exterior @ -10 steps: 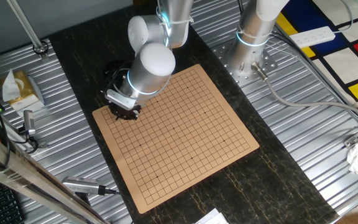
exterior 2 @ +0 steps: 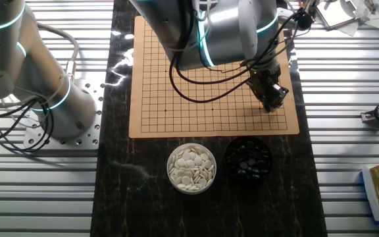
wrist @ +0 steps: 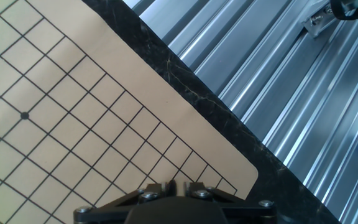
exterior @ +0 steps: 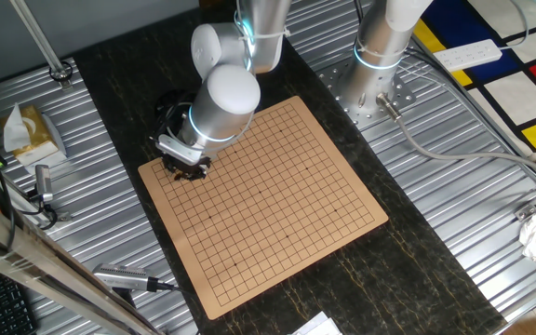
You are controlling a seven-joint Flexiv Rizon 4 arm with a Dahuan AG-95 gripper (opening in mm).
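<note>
A tan grid board (exterior: 261,214) lies flat on the dark marbled table, with no stones visible on its uncovered part. My gripper is low over one corner of the board, its two fingertips a small gap apart in the wrist view. A small dark spot shows between them; whether it is a black stone or part of the gripper is unclear. From the opposite side, the gripper (exterior 2: 271,105) is over the grid near that corner. A bowl of white stones (exterior 2: 191,168) and a dark bowl of black stones (exterior 2: 248,161) stand beside the board.
Ribbed metal surface (wrist: 278,81) lies beyond the dark table's edge. A tissue box (exterior: 35,140) and a small device on a stand (exterior: 124,277) are off to the side. Loose cables (exterior 2: 209,99) hang from the arm over the board.
The arm over the board has shifted slightly to the left in exterior view 1, and the board holds its place. The arm's white part at the upper right looks slightly different in exterior view 1, a touch further to the right now.
</note>
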